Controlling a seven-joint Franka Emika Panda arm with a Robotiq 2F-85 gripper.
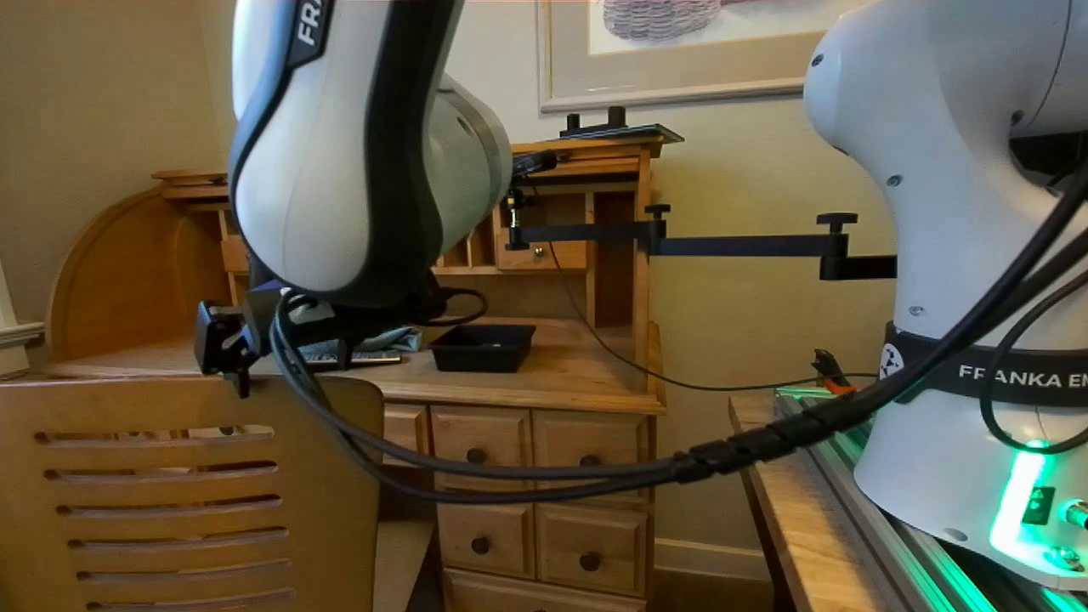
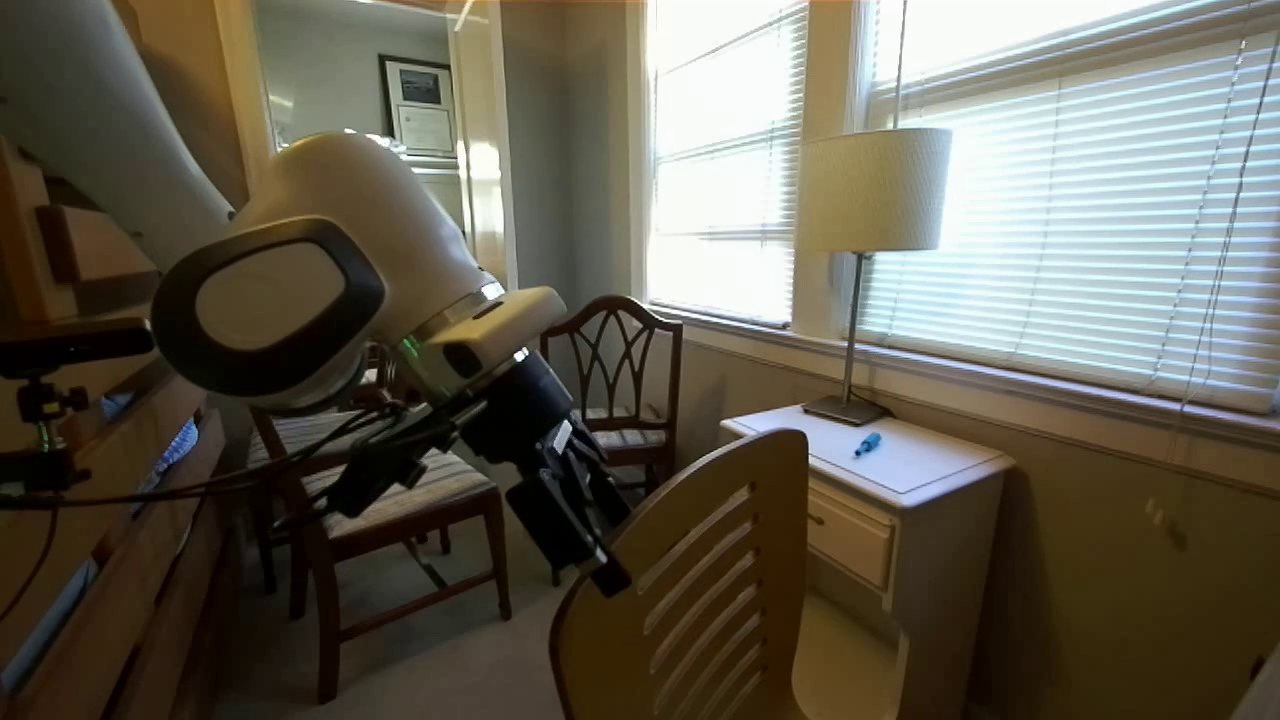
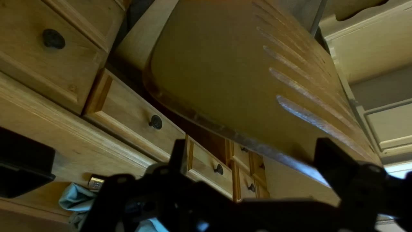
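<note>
The wooden chair back with its row of slots stands in the lower left of exterior view 1. My gripper is at its top edge. In exterior view 2 the gripper points down at the chair back, with a finger close to its upper rim. Seen from the wrist, my gripper is open, its fingers wide apart. The rim of the chair back runs across the gap and passes behind the right-hand finger. Whether they touch, I cannot tell.
A roll-top desk stands behind the chair, bearing a black tray and a bluish cloth. A white side table holds a lamp and a small blue object. A striped-seat chair stands nearby.
</note>
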